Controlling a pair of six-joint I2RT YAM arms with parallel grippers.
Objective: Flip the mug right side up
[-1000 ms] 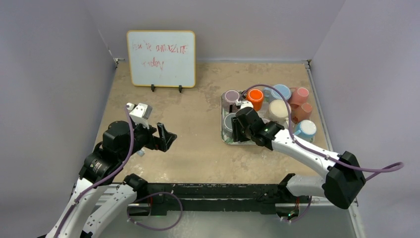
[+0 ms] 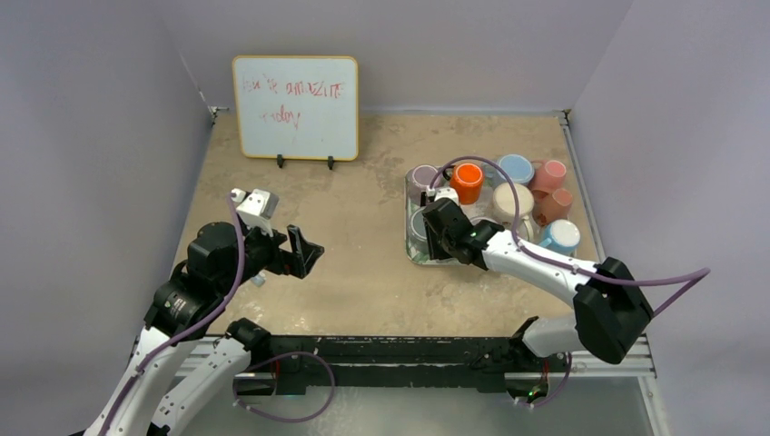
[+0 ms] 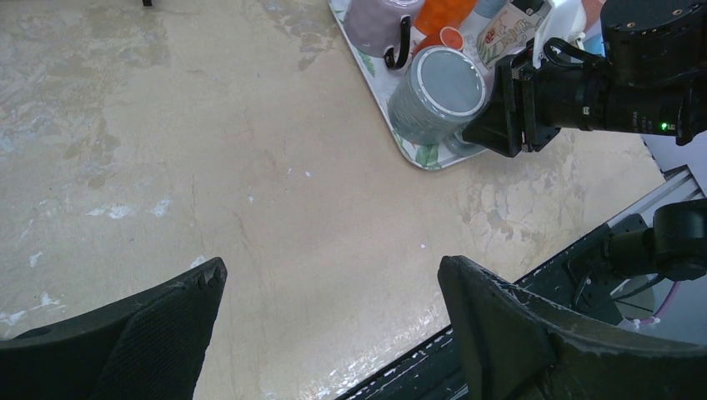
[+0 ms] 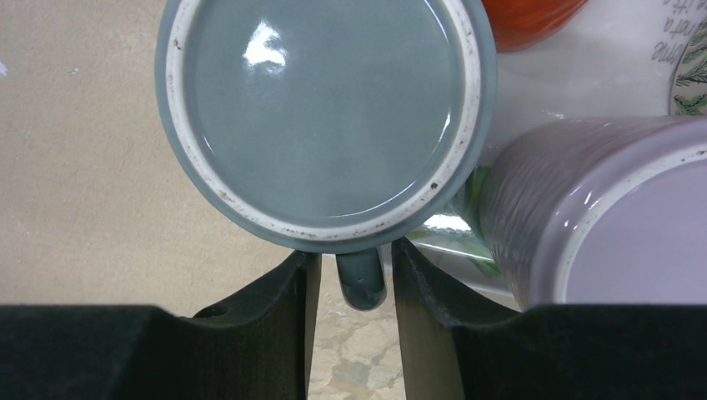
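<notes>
A grey-blue mug stands upside down at the near left corner of the tray, its flat base facing up. Its handle lies between the fingers of my right gripper, with a narrow gap visible on each side, so the fingers are part open and not clamped. From the left wrist view, the same mug shows its ribbed side, with the right gripper's black fingers beside it. Over on the left of the table, my left gripper is wide open and empty.
Close to the grey mug stand a lilac mug and an orange mug. White, blue and pink mugs crowd the right side. A whiteboard stands at the back left. The table's middle is clear.
The right forearm and elbow have swung left, and its gripper has shifted slightly left near the grey mug. The left arm and the mugs look unmoved.
</notes>
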